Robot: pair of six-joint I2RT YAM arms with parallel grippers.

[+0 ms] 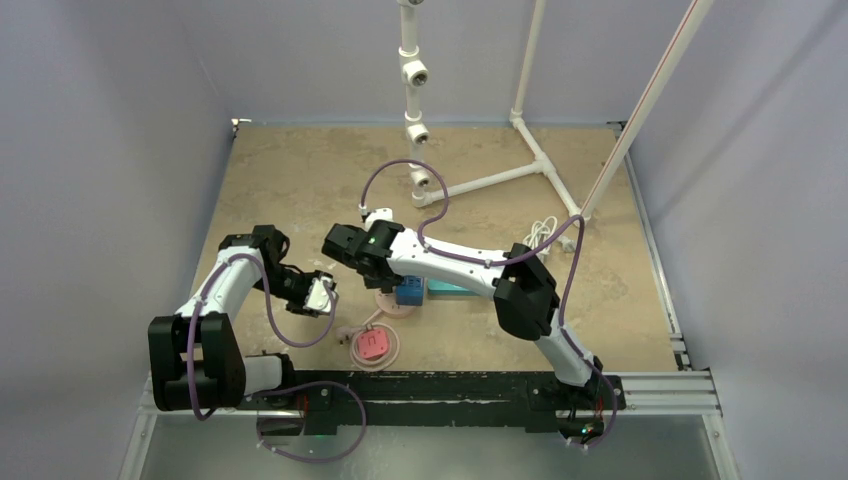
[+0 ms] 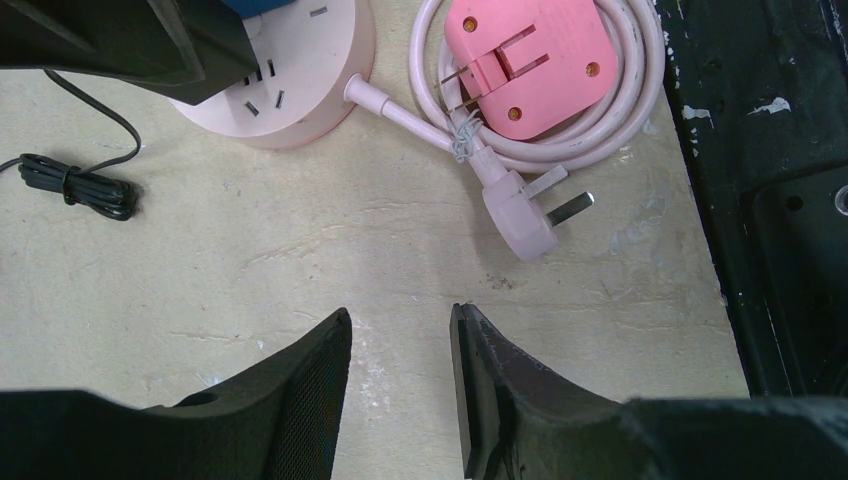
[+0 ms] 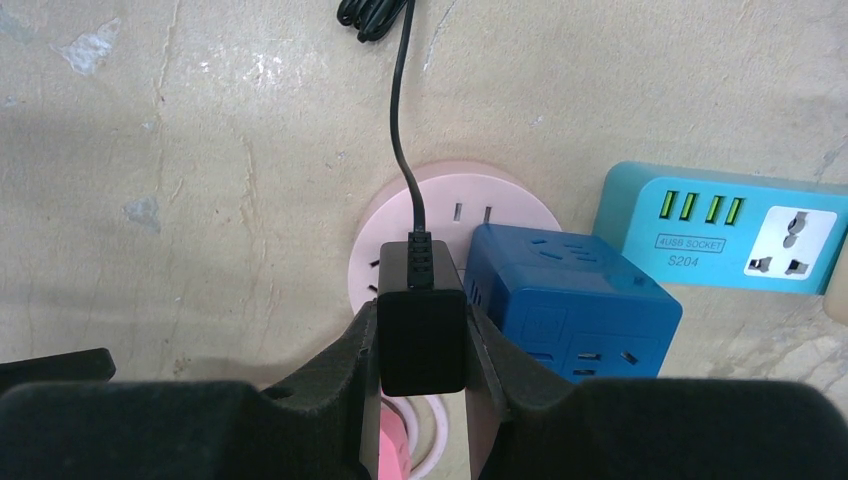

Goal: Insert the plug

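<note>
In the right wrist view a black plug adapter (image 3: pixel 421 340) with a dark cable sits between the fingers of my right gripper, over the round pink power strip (image 3: pixel 505 205), beside a blue cube socket (image 3: pixel 590 310); its prongs are hidden, so I cannot tell whether they are in the slots. In the left wrist view my left gripper stands open over bare board, near the pink strip's pale pink plug (image 2: pixel 520 220) and a pink square adapter (image 2: pixel 530 65) on the coiled cable.
A teal socket bar (image 3: pixel 730 185) lies right of the blue cube. White pipe framing (image 1: pixel 480 183) stands at the back, with a white cable coil (image 1: pixel 540 232) at right. The black front rail (image 1: pixel 450 400) edges the board; the left of the board is mostly clear.
</note>
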